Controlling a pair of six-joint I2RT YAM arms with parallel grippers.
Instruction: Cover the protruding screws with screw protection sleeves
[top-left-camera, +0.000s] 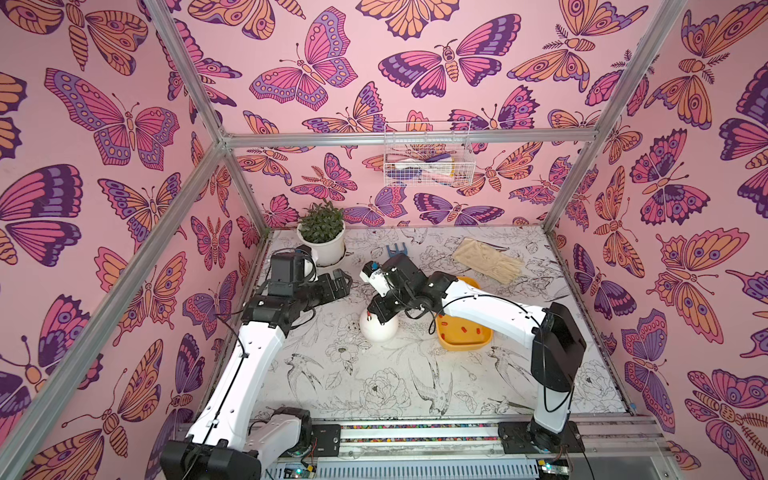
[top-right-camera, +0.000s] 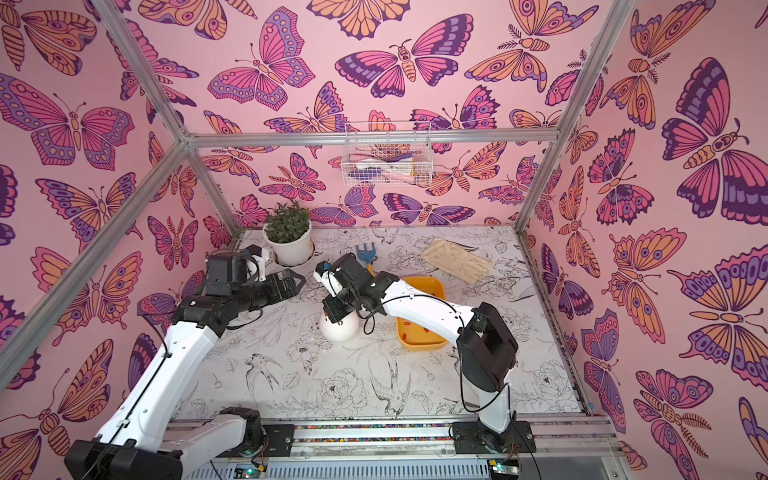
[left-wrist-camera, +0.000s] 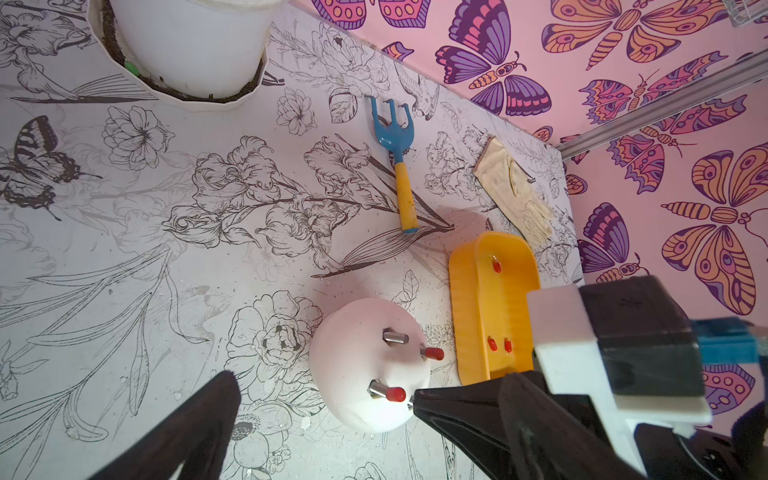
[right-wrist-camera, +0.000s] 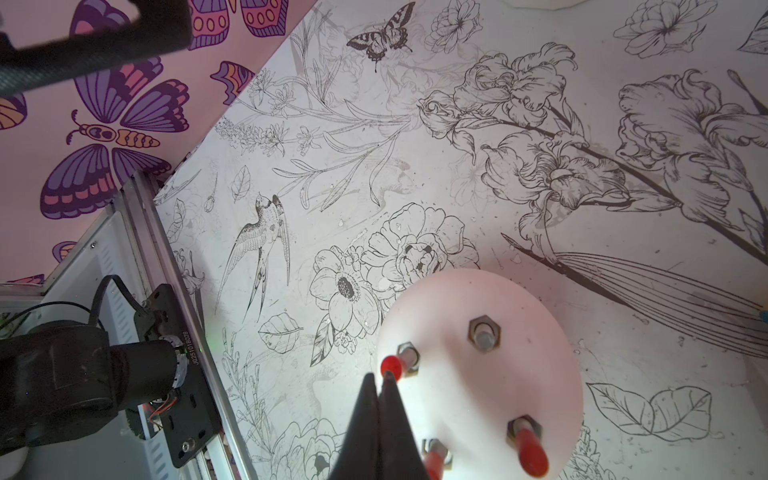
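Note:
A white dome (right-wrist-camera: 480, 384) stands on the table, several metal screws sticking out of it. In the right wrist view one screw (right-wrist-camera: 484, 336) is bare. Red sleeves sit on three others: a left sleeve (right-wrist-camera: 392, 367), a lower right sleeve (right-wrist-camera: 531, 454) and a lower sleeve (right-wrist-camera: 434, 462) partly hidden by my fingers. My right gripper is shut, its tips right by the left sleeve; nothing shows between them, and contact cannot be judged. My left gripper (top-left-camera: 342, 285) hangs open and empty, left of the dome and above the table.
A yellow tray (left-wrist-camera: 466, 320) with several loose red sleeves (left-wrist-camera: 497, 265) lies right of the dome, partly under the right arm. Behind are a small blue fork (left-wrist-camera: 394, 136), a beige glove (left-wrist-camera: 512, 192) and a potted plant (top-left-camera: 322, 232). The table's front is clear.

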